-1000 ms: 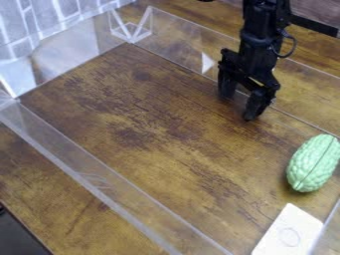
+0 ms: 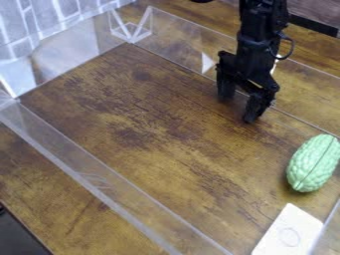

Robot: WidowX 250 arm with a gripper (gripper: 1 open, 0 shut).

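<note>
My black gripper hangs down at the upper right of the camera view, low over the wooden table beside the clear back wall. Its fingertips are dark and small here; I cannot tell whether anything is between them. A pale green ridged oblong object lies at the right, apart from the gripper and nearer the camera.
Clear plastic walls border the work area. A white pad with a round mark sits at the bottom right. The middle and left of the table are bare. A patterned cloth is at the top left.
The arm has shifted very slightly to the left since a second ago. The green object and the pad are unmoved.
</note>
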